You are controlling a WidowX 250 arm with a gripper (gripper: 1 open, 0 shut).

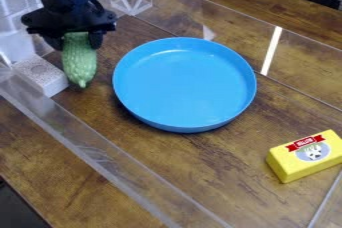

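Note:
At the upper left, my black gripper (74,32) is shut on a green, elongated object (82,66), which hangs upright beneath it with its lower end pointing down. The fingertips are partly hidden against the object's top. A whitish sponge-like block (40,78) lies just left of the green object. A round blue plate (185,84) sits to the right of it on the wooden table.
A yellow box with a red label (305,157) lies at the lower right. Clear plastic walls run along the left and right. Bare wood (174,172) shows below the plate and behind it.

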